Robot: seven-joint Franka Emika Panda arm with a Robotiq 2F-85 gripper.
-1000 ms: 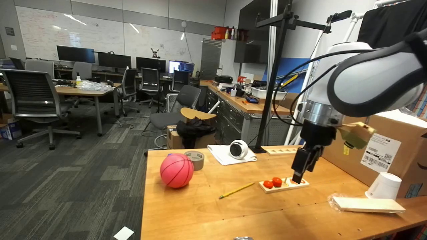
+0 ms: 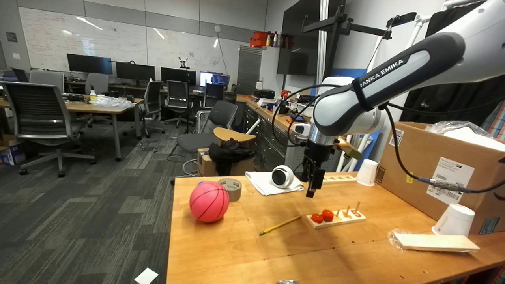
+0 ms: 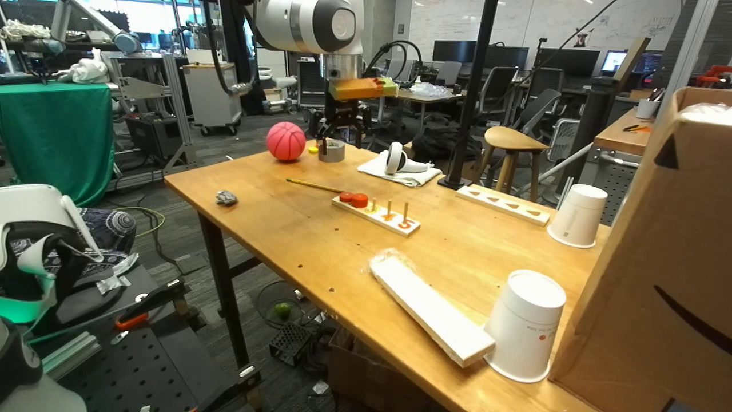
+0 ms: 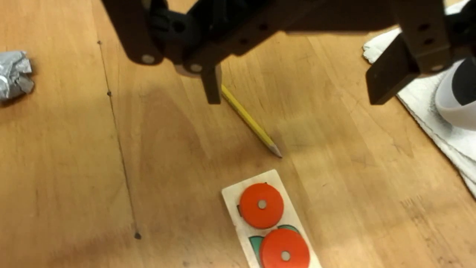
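Note:
My gripper stands open above the table, its fingers wide apart with nothing between them. Beneath it in the wrist view lies a yellow pencil (image 4: 250,120), partly covered by one finger, its sharpened tip close to the peg board. The pale wooden peg board (image 2: 348,218) carries red discs (image 2: 327,215) on its pegs at one end; bare pegs and painted numbers show at the other. In the second exterior view the gripper (image 3: 341,145) appears high, in front of the grey tape roll (image 3: 332,151).
A pink ball (image 2: 209,202) sits at the table's far left. A white round device (image 2: 282,176) rests on a white cloth (image 2: 265,184). White cups (image 3: 525,326), a wrapped wooden plank (image 3: 429,309) and a large cardboard box (image 3: 645,274) crowd the opposite end. Crumpled foil (image 3: 226,198) lies near one edge.
My arm has moved left and back in the first exterior view, and the gripper has moved away from over the peg board. Objects on the table look unmoved.

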